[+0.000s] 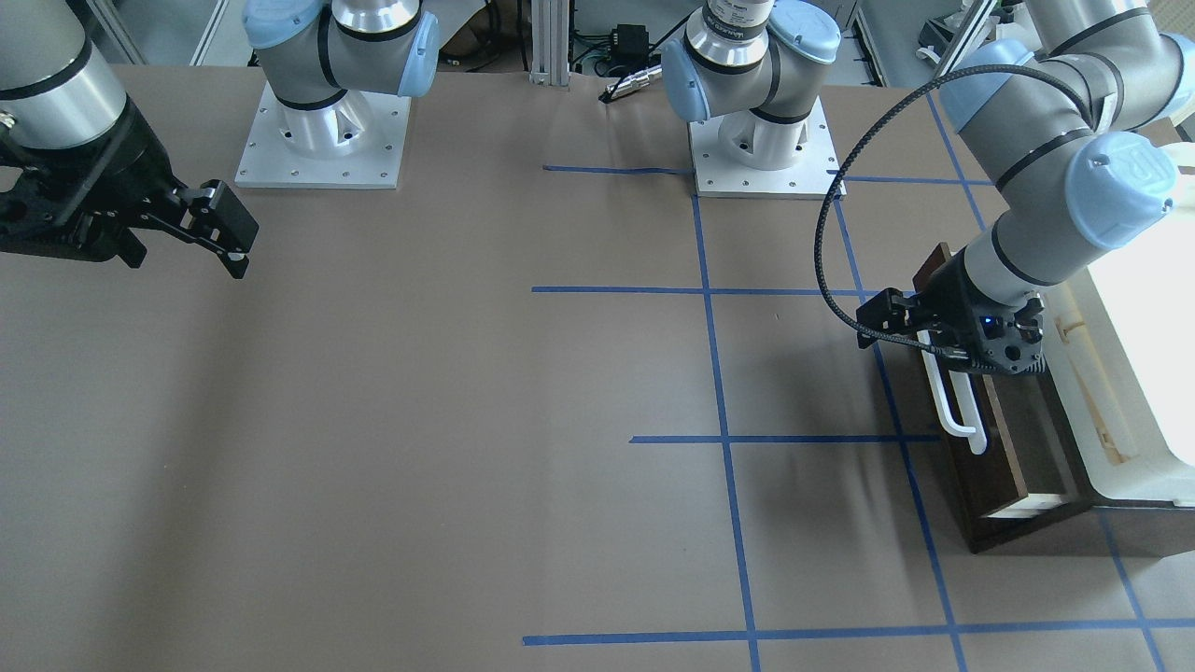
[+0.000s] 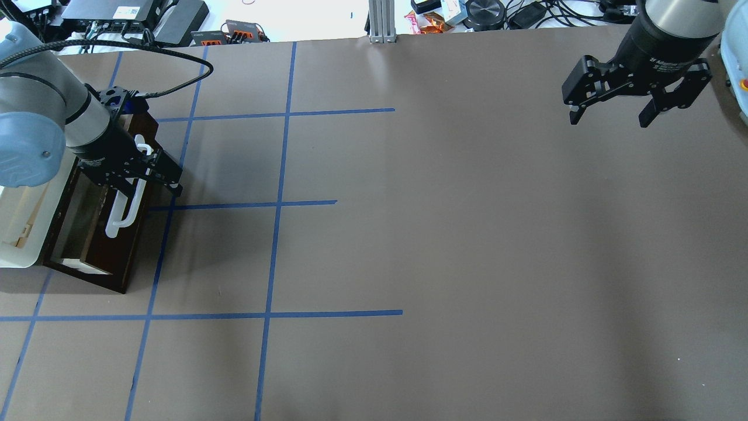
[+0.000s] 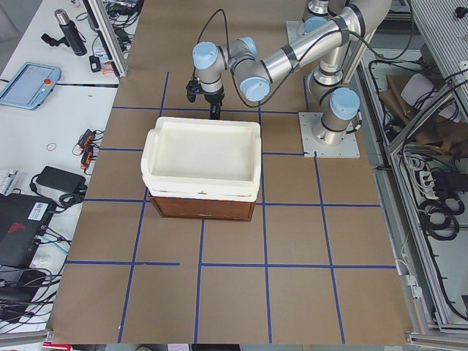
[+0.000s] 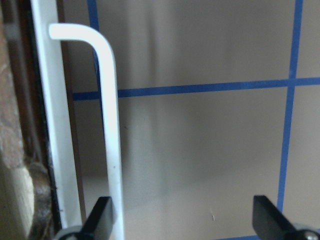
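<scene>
A dark wooden box (image 1: 1019,526) with a drawer carries a white bin (image 3: 201,186) on top. The drawer's white handle (image 1: 965,424) runs along its front, also seen in the top view. My gripper is over the drawer front; in the wrist view its fingers stand wide apart, the left finger against the handle's bar, the right one over bare floor, nothing gripped between them.
A second arm's black gripper (image 2: 631,91) hangs at the far side of the top view. The bases of these two arms stand at the back of the front view. The taped floor between is clear.
</scene>
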